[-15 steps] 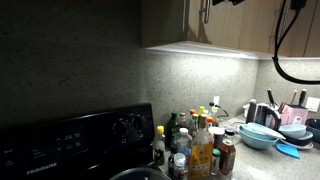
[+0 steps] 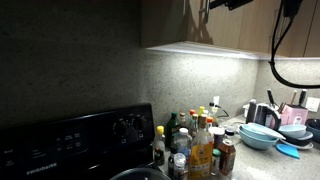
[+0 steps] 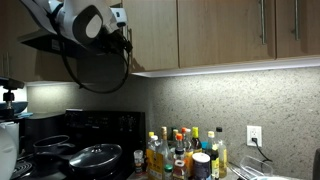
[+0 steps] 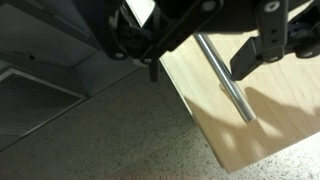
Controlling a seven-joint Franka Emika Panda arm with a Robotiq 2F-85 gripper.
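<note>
A wooden cabinet door [image 4: 205, 125] with a straight metal bar handle [image 4: 236, 95] fills the right of the wrist view. My gripper is part open, its dark fingers standing apart on either side of the bar. Whether either finger touches the bar I cannot tell. In exterior view 2 the white arm [image 3: 75, 25] reaches in from the upper left, with the gripper [image 3: 122, 27] up at the cabinet's left end. Exterior view 1 catches only a dark part of the arm at its top edge, near the cabinet [image 2: 170, 25].
Beneath the cabinets, several bottles [image 3: 180, 150] crowd the counter beside the stove, where a lidded pan [image 3: 95, 157] sits. Blue bowls [image 2: 258, 136] and a kettle [image 2: 251, 112] stand farther right. Open air lies between the bottles and the cabinet's underside.
At the top of exterior view 1 the dark arm part and its cable have shifted slightly. Bottles, stove and bowls stay where they were.
</note>
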